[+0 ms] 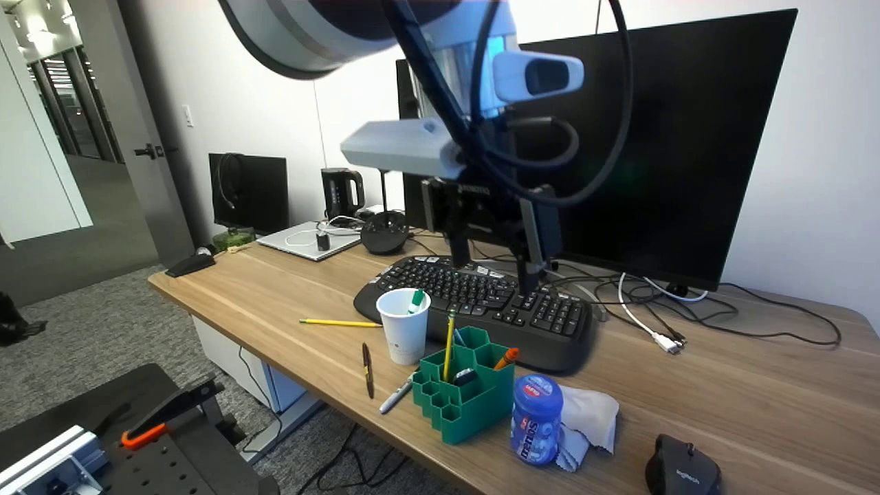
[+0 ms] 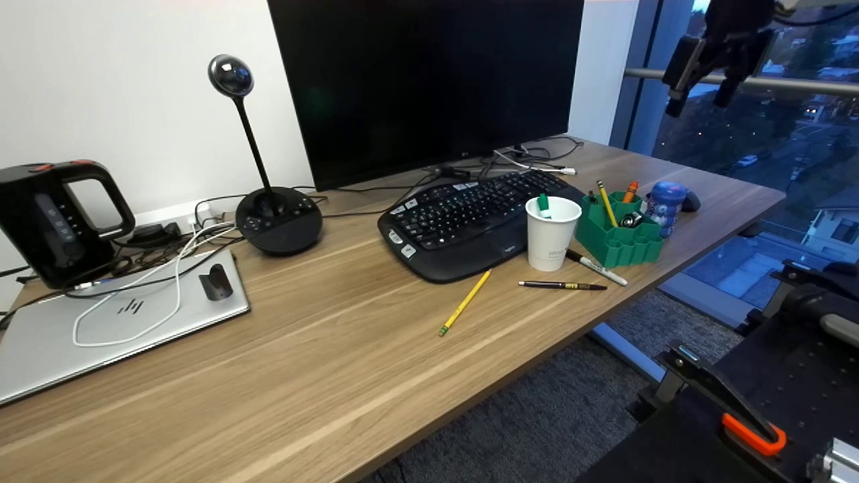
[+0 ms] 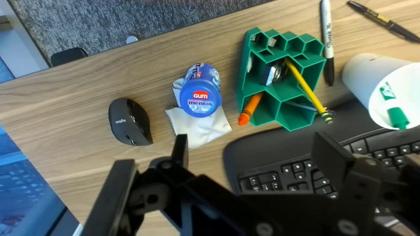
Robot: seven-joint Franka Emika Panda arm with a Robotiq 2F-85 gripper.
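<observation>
My gripper (image 1: 493, 276) hangs open in the air, nothing between its fingers; in exterior view 2 the gripper (image 2: 698, 103) shows at the upper right, well above the desk. A green honeycomb organizer (image 3: 262, 106) holds a yellow pencil (image 3: 305, 87), an orange crayon-like stick (image 3: 252, 107) and small items. Beside it stands a blue gum jar (image 3: 200, 98) on a pale cloth (image 3: 204, 129). The white paper cup (image 2: 551, 241) has a green-capped marker (image 2: 543, 206) in it. Lying on the desk are a grey marker (image 2: 602, 270), a black pen (image 2: 562, 285) and another yellow pencil (image 2: 465, 302).
A black keyboard (image 1: 487, 301) lies before the large monitor (image 1: 660, 148). To the right are a mouse (image 1: 683, 467) and loose cables (image 1: 643, 313). A laptop (image 2: 121, 322), kettle (image 2: 56, 217) and webcam stand (image 2: 278, 221) occupy the left. The front left desktop is clear.
</observation>
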